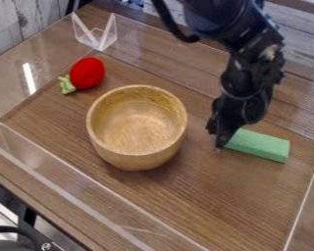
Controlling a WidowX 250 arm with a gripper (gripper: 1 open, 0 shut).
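My gripper [222,139] hangs at the right of the table, shut, its tips at the left end of a green rectangular block [261,145]; whether they touch it I cannot tell. Nothing clearly shows between the fingers. The block lies flat on the wooden table to the right of a large tan bowl [137,103].
A red tomato-like object [87,72] with a green end lies at the upper left, below a clear container [94,31]. The front of the table [173,206] is bare, and so is the area behind the bowl.
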